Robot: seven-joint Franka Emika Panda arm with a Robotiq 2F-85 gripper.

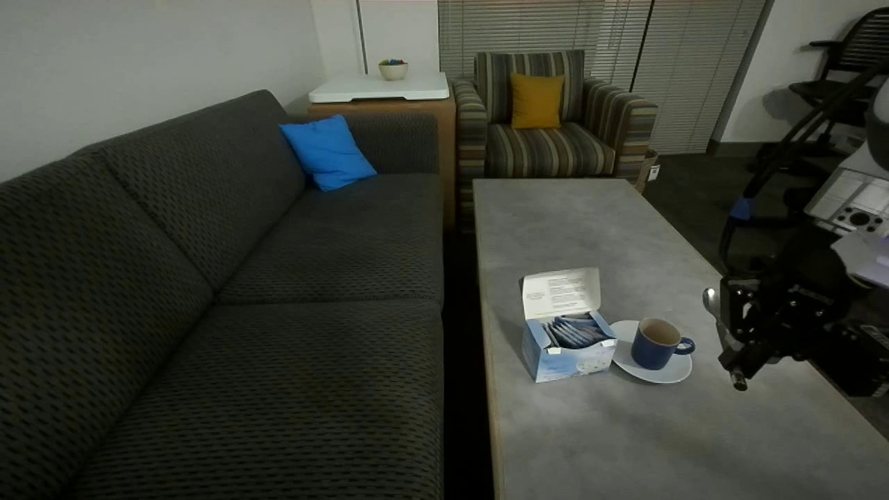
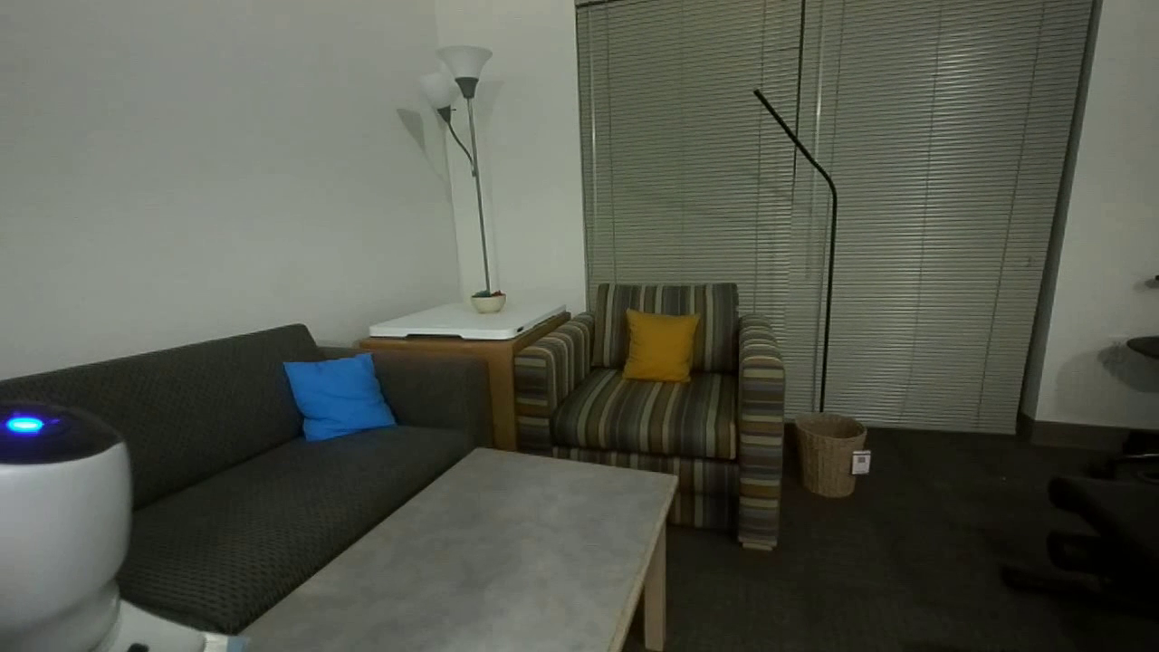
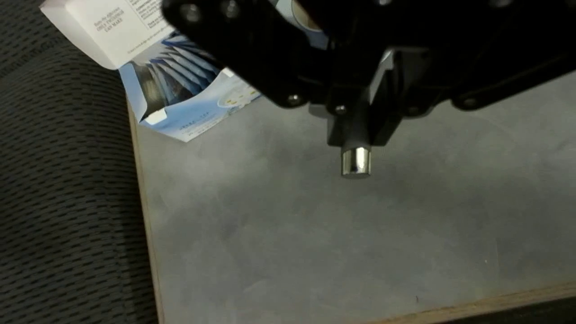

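Observation:
A shiny metal utensil that looks like a spoon is held above the table's right side, its rounded end up and its handle end low. My gripper is shut on it; in the wrist view the blunt handle end sticks out below the dark fingers. To the left of the gripper, a blue mug stands upright on a white saucer. Beside the saucer is an open light-blue box of tea packets, its lid raised. In the wrist view, my gripper hides much of the mug and saucer.
The grey table is bare behind and in front of these things. A dark sofa runs along its left side. A striped armchair stands past the far end. Exterior view 2 does not show the gripper.

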